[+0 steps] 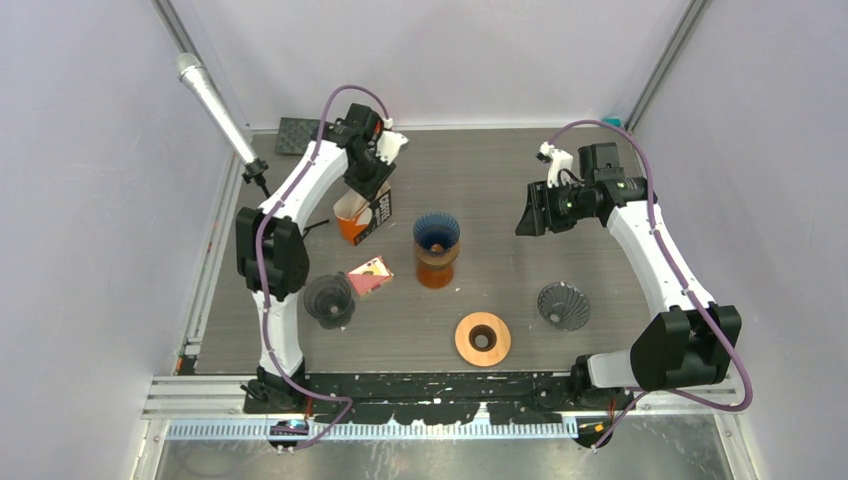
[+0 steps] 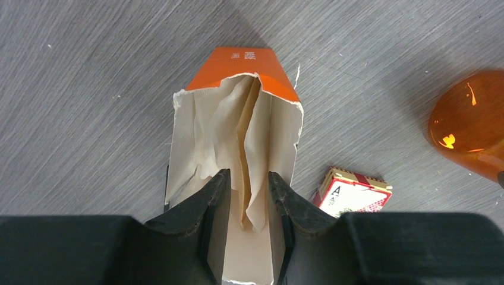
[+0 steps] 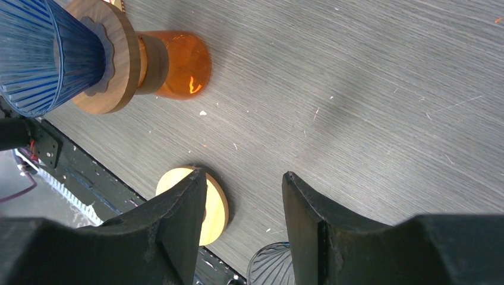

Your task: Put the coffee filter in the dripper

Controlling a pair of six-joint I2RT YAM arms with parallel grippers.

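Folded cream coffee filters [image 2: 257, 160] stand inside an open orange carton [image 1: 352, 230] on the left half of the table. Over the carton's mouth is my left gripper, its fingers apart with the filters' edges lying between and below the fingertips; contact cannot be made out. The ribbed blue dripper [image 1: 437, 233] sits in its wooden collar on the amber glass server [image 1: 435, 271], right of the carton. Over bare table to the right, my right gripper is parted with nothing between its fingers.
A small red and white box [image 1: 370, 275] lies between carton and server. A dark glass cup [image 1: 329, 300] stands at front left, a wooden ring [image 1: 482, 339] at the front, and a clear ribbed dripper [image 1: 564, 306] at front right. The back middle is clear.
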